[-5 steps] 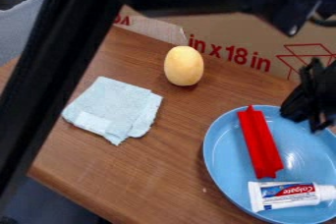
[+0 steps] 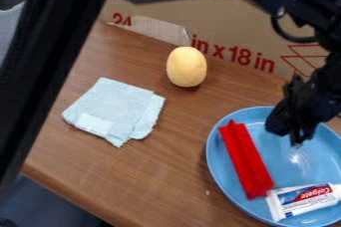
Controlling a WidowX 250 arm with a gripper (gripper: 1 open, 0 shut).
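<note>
A black gripper point(image 2: 290, 121) hangs over the upper part of a blue plate point(image 2: 230, 183), just right of a red bar-shaped object point(image 2: 248, 159) that lies on the plate, tilted from upper left to lower right. Its fingertips look shut, with nothing visible between them. A Colgate toothpaste tube point(image 2: 305, 197) lies at the plate's front, right of the red object's lower end.
A pale yellow egg-shaped object point(image 2: 185, 66) and a folded light cloth point(image 2: 115, 110) rest on the wooden table point(image 2: 147, 171). A cardboard box point(image 2: 240, 32) stands behind. A black link of my own arm crosses the left side.
The gripper has moved left and a little down over the plate. The red object has shifted slightly left, and the toothpaste tube appears shifted slightly right.
</note>
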